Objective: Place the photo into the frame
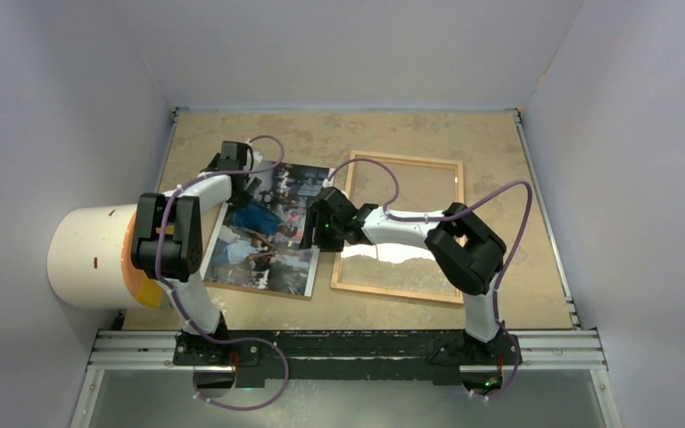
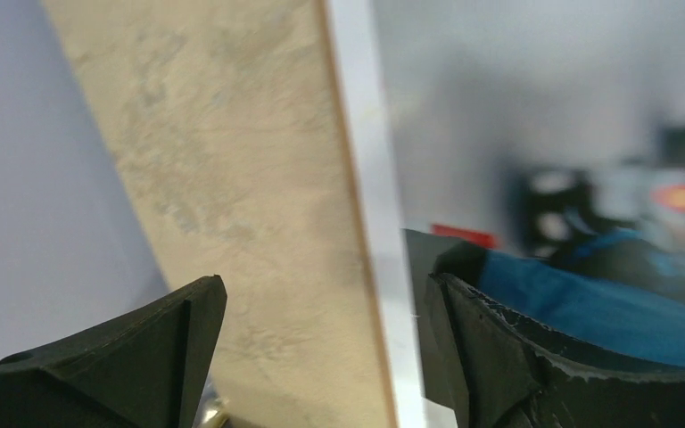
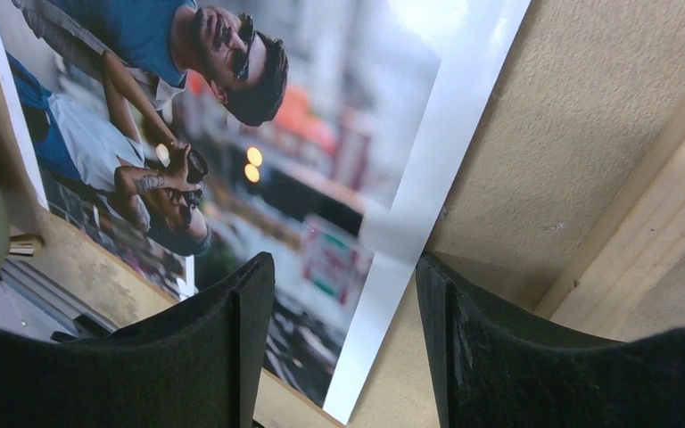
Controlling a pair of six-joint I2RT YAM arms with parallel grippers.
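Observation:
The photo point(image 1: 259, 259) lies on a board at the left of the table, white borders along its sides. My left gripper stands part open over the photo's left edge point(image 2: 375, 205), fingers either side of the border strip. My right gripper is part open at the photo's right border point(image 3: 446, 134), one fingertip at the edge; whether it touches is unclear. The wooden frame point(image 1: 399, 294) with a clear pane lies to the right, beneath my right arm.
A large white cylinder point(image 1: 89, 259) stands at the left beside the left arm. Bare table point(image 1: 508, 160) shows at the back and right. Grey walls enclose the workspace.

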